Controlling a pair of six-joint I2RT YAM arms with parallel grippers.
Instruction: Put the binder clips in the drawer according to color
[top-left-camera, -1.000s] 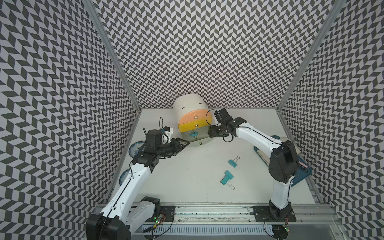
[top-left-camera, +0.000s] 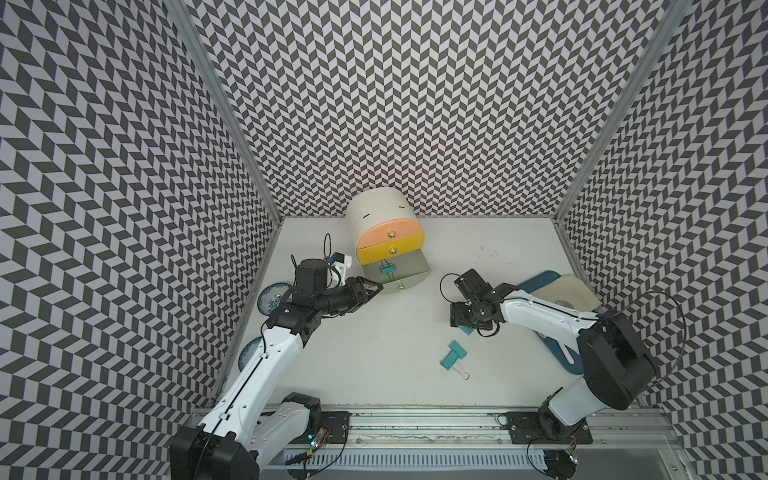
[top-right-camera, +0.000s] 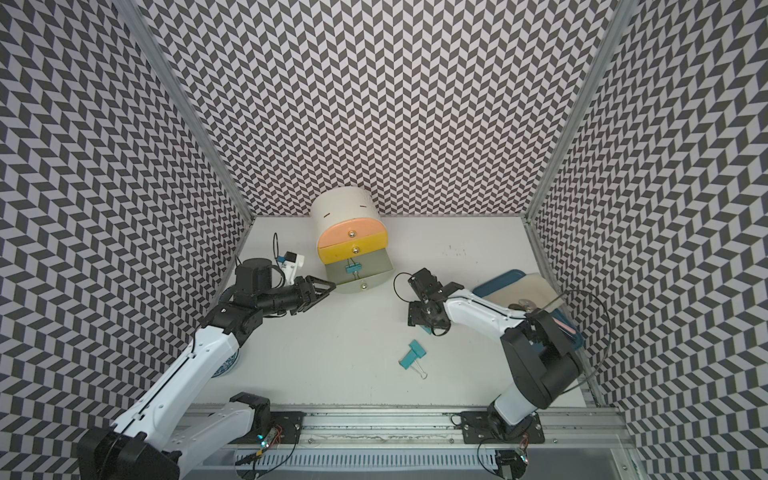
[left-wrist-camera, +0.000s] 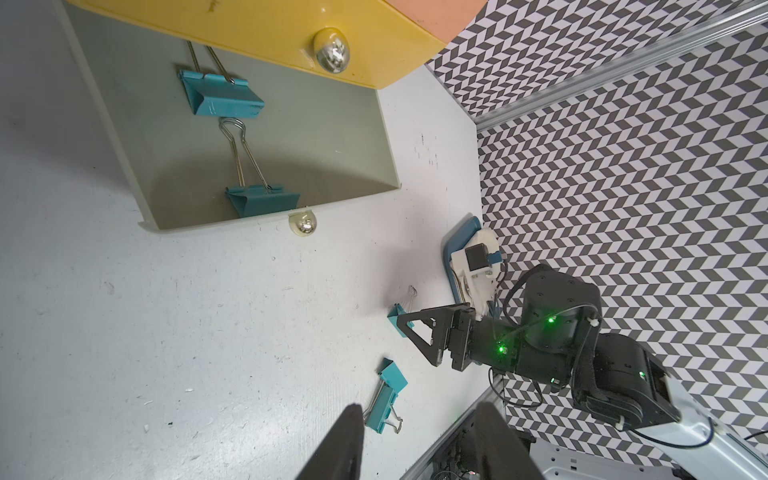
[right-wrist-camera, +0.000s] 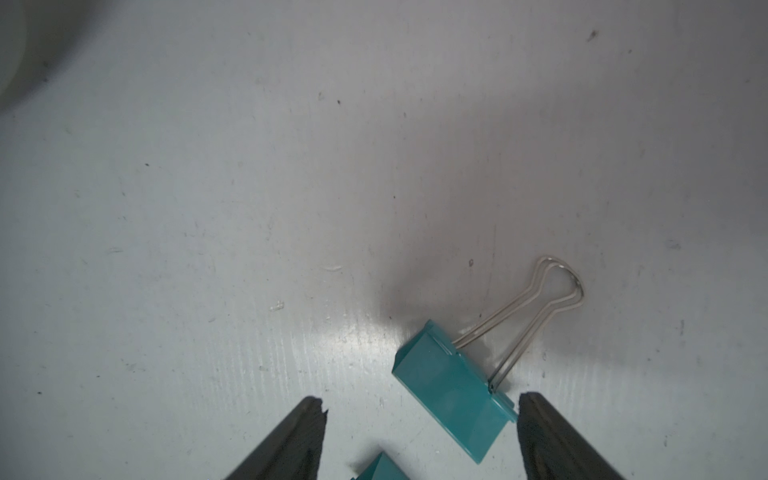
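Two teal binder clips, one farther in (left-wrist-camera: 221, 96) and one by the front wall (left-wrist-camera: 260, 200), lie inside the pulled-out grey-green bottom drawer (left-wrist-camera: 336, 152). On the table, a single teal clip (right-wrist-camera: 452, 388) lies below my right gripper, which is open with nothing held. Closer to the front edge is more teal clip material (top-left-camera: 453, 355), apparently two clips touching. My left gripper stands part open and empty in front of the drawer's left side, seen from above as black fingers (top-left-camera: 374, 289).
The yellow middle drawer (top-left-camera: 392, 249) and orange top drawer (top-left-camera: 390, 233) are closed. A blue-and-beige tray (top-left-camera: 550, 277) stands at the right, partly behind the right arm. Blue-patterned plates (top-left-camera: 273, 299) lie at the left. The table's centre is taken up by my right gripper and the teal clips.
My right gripper has moved away from the drawer, rightward and toward the front, and now covers much of the single clip in the top left view. The left arm has barely shifted.
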